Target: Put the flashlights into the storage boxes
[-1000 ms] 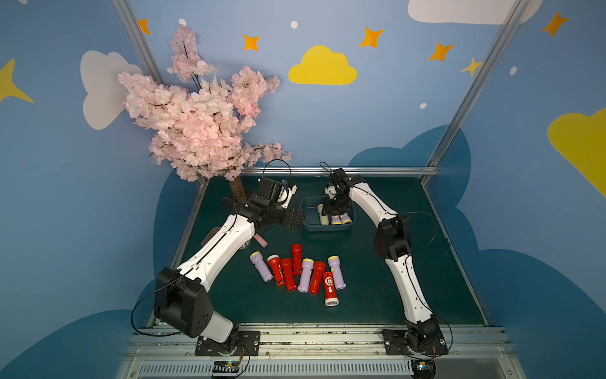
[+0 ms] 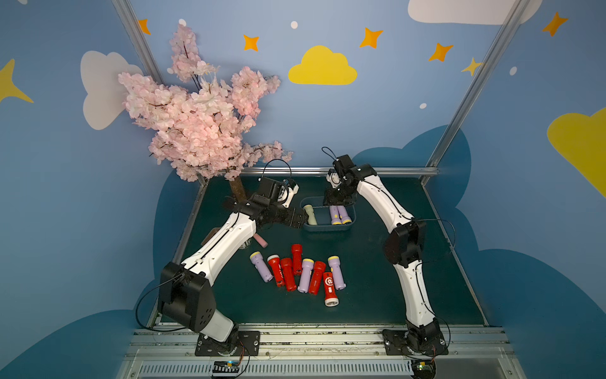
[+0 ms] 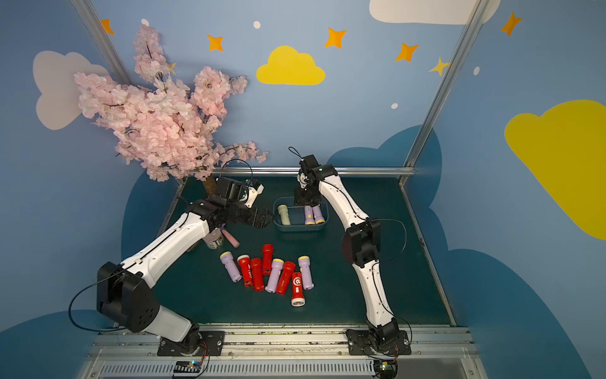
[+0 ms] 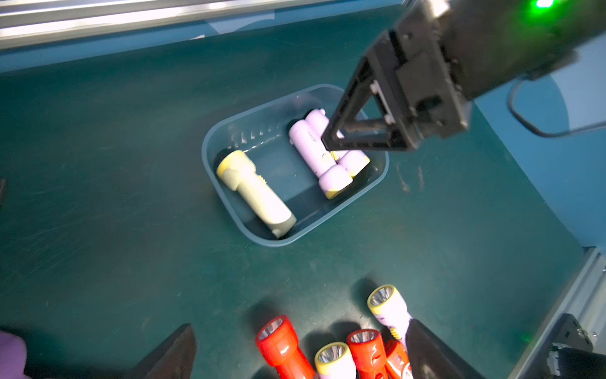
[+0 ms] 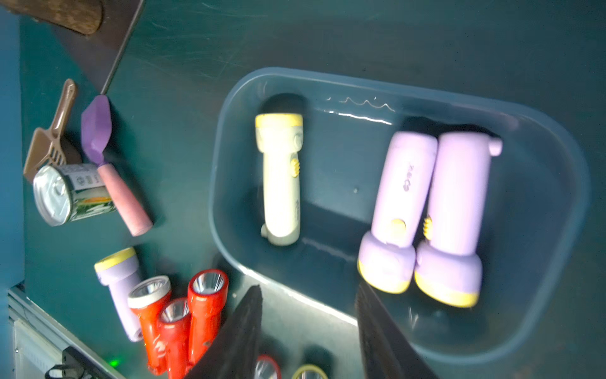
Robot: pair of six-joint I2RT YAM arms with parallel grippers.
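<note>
A grey-blue storage box holds a pale cream flashlight at its left and two lilac flashlights at its right. My right gripper is raised over the box, open and empty. My left gripper hangs at the box's left, open with nothing between its fingers. On the table in front lie several red flashlights and several lilac flashlights, close together in a loose row.
Left of the box lie a tin can, a spatula and a brown scoop, near an artificial blossom tree. The table right of the box is clear.
My right gripper has risen from inside the box. The cream flashlight now lies farther left in the box than a second ago. The left arm has shifted only slightly.
</note>
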